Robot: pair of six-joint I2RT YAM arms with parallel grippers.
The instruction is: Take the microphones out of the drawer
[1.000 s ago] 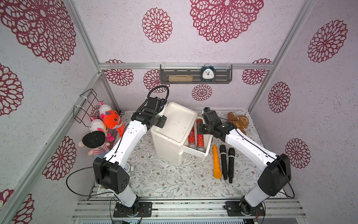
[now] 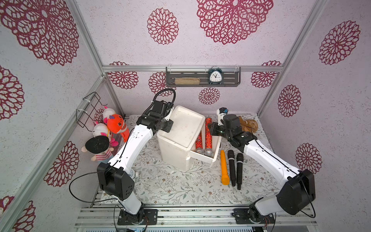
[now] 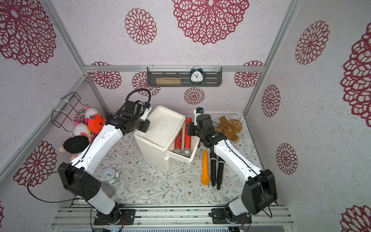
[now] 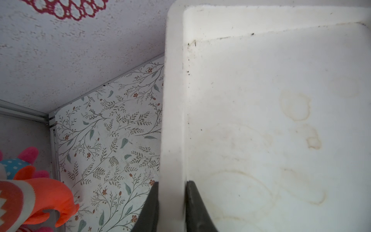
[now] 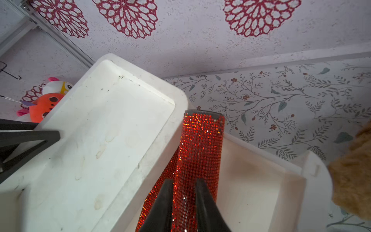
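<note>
Two glittering red microphones lie in the pulled-out drawer (image 2: 217, 151) of the white box (image 2: 174, 155). The right-hand microphone (image 5: 202, 145) has its handle end tipped up above the drawer, while its silver head (image 2: 208, 152) rests near the drawer's front end. Close to that handle is my right gripper; part of the handle shows between its fingers, but whether they grip it is unclear. The other microphone (image 2: 199, 141) lies alongside, partly under the box's lid edge. My left gripper is shut on the box's rim (image 4: 173, 127).
An orange microphone (image 2: 224, 168) and two black microphones (image 2: 232, 168) lie on the table right of the drawer. Behind my right arm sits a brown plush toy (image 3: 230, 128). The front middle of the table (image 2: 174, 189) is clear.
My right gripper has shifted right and slightly back, and the right-hand red microphone's handle end has risen and shifted with it. The left arm keeps its place on the box.
</note>
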